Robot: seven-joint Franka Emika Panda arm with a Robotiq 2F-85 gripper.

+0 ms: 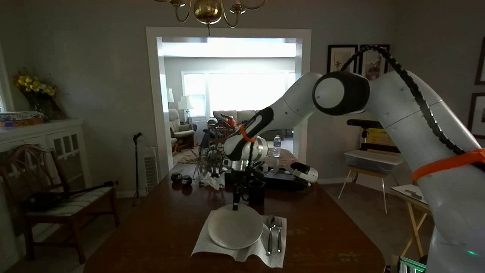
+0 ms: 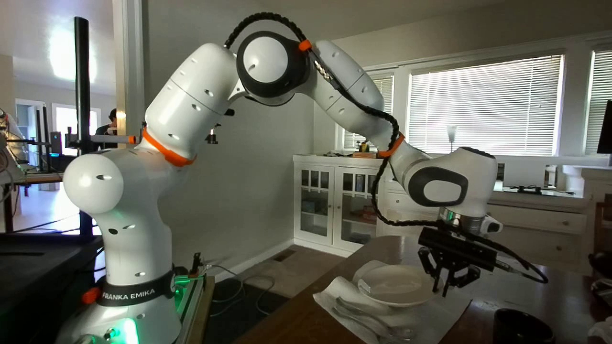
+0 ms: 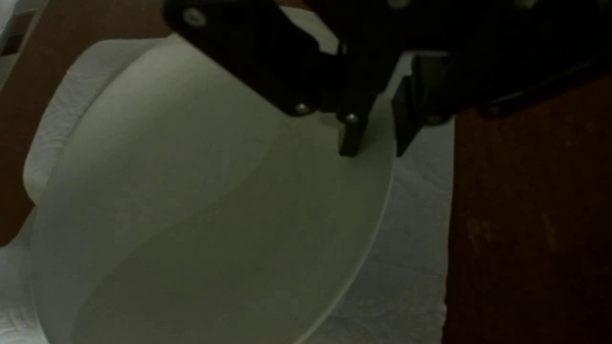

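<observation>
A round white plate rests on a white paper-like mat on the wooden table. At its far edge, my gripper is shut on the plate rim. In the wrist view one finger lies over the inside of the plate and the other is just outside the rim. A spoon and a fork lie side by side on the mat, right of the plate. The mat is rumpled, with a wavy near edge.
Behind the gripper stands a black cup. Farther back are a white headset, a water bottle and two dark round objects. The table's left and right sides are clear.
</observation>
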